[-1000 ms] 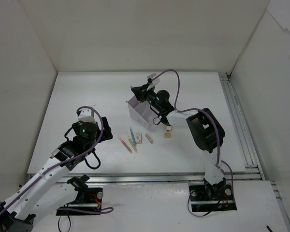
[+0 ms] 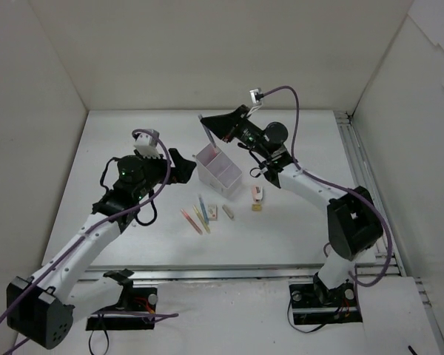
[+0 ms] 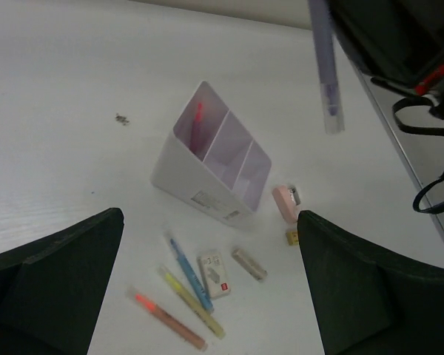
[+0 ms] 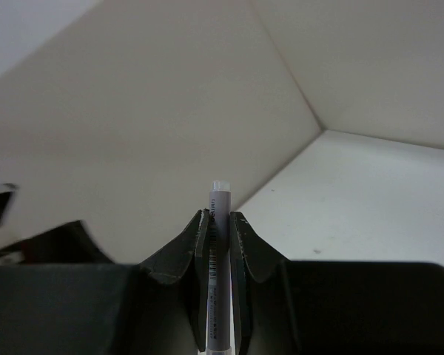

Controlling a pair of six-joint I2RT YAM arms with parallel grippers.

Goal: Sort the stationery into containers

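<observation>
High over the back of the white container (image 2: pixel 222 171) hangs a greyish-purple pen (image 4: pixel 220 281), gripped by my right gripper, which is shut on it. The pen's clear lower end (image 3: pixel 331 103) is above the table in the left wrist view. The container (image 3: pixel 200 188) has three compartments; a red pen (image 3: pixel 197 127) stands in its leftmost one. My left gripper (image 2: pixel 186 167) is open and empty, left of the container. In front of the container lie an orange pen (image 3: pixel 166 319), a yellow pen (image 3: pixel 192 303), a blue pen (image 3: pixel 189 274) and a white eraser-like block (image 3: pixel 214 274).
A small greyish block (image 3: pixel 249 264) rests right of the white one. Further right are a pink stapler-like item (image 3: pixel 285 203) and a small yellow block (image 3: pixel 292 237). The table's left side is clear. Both grippers are close together around the container.
My right gripper has risen with the pen, away from the container, and its arm has swung right.
</observation>
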